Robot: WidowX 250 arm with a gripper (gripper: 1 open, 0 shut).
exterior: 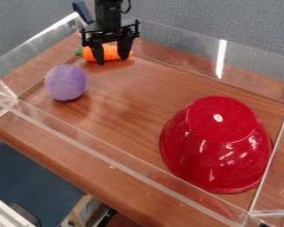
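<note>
My black gripper (109,51) is lowered at the top centre of the camera view, its fingers over and around an orange carrot-like toy (90,53) with a green end on the left. Whether the fingers are closed on the toy is hard to tell. A purple ball (67,82) sits to the left on the wooden surface, apart from the gripper. A large red upturned bowl (215,144) rests at the right.
Clear plastic walls (222,59) border the wooden table (132,115). The middle of the surface between ball and bowl is bare.
</note>
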